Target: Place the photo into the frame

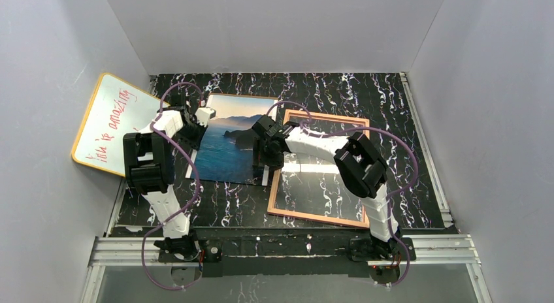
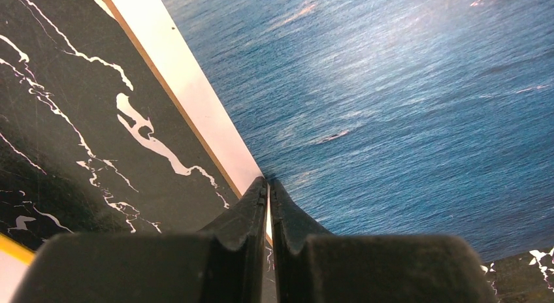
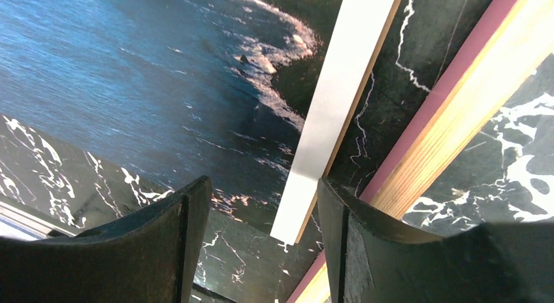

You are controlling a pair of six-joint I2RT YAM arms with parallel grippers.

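Observation:
The photo (image 1: pixel 222 149), a seascape on a thin board with white side borders, lies flat left of the wooden frame (image 1: pixel 317 218). At the photo's left border my left gripper is shut; nothing shows between its fingertips, and whether they touch the board I cannot tell. My right gripper stands part open near the photo's front right corner. One of its fingers (image 3: pixel 196 215) is over the picture, the other just beyond the white border (image 3: pixel 320 130), on the frame's side. In the top view the right arm covers part of the frame and the photo's right edge.
A yellow-edged whiteboard (image 1: pixel 111 123) with red writing leans at the left wall. Only a narrow strip of dark marbled table (image 3: pixel 408 61) separates photo and frame. Bare table (image 1: pixel 225 208) lies in front of the photo.

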